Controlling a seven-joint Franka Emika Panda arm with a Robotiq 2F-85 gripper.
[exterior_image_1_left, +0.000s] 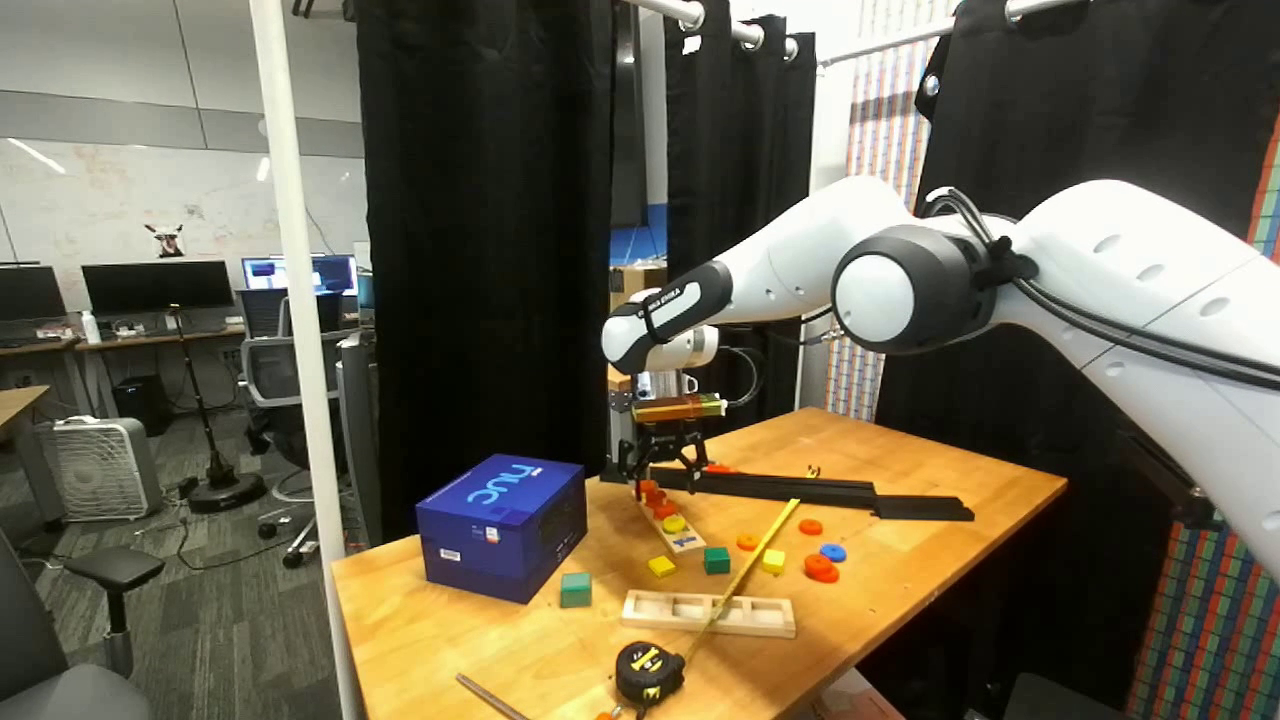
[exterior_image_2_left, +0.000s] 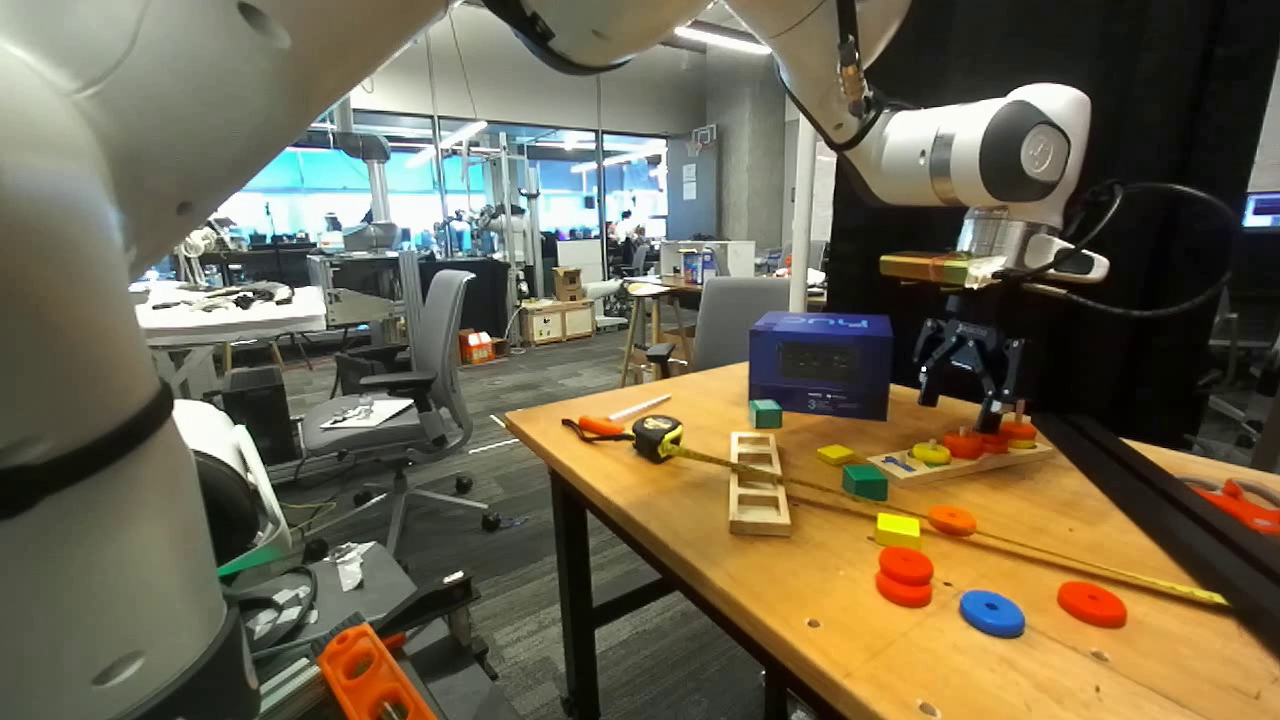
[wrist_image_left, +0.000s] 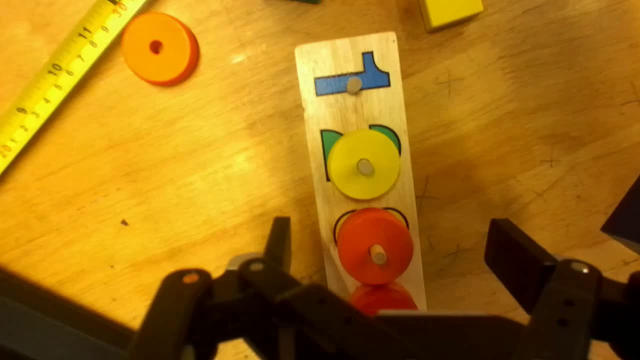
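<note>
A narrow wooden peg board (wrist_image_left: 316, 108) lies under my gripper, its blue numeral peg bare. In the wrist view a yellow ring (wrist_image_left: 348, 174) is on the second peg and a red ring (wrist_image_left: 360, 258) on the third. Another red ring (wrist_image_left: 384, 297) is partly hidden behind the gripper. My gripper is open, one finger at each side of the board, with clear space between each finger and the red ring. From the second exterior view, the gripper (exterior_image_2_left: 960, 396) hangs over the ringed end of the board (exterior_image_2_left: 918, 468).
Loose on the table are an orange ring (exterior_image_2_left: 951, 520), red rings (exterior_image_2_left: 905, 564), a blue ring (exterior_image_2_left: 992, 613) and several blocks. A tape measure (exterior_image_1_left: 649, 672) stretches its yellow blade across. A black rail (exterior_image_1_left: 780, 487) and a blue box (exterior_image_1_left: 501, 528) stand close to the gripper.
</note>
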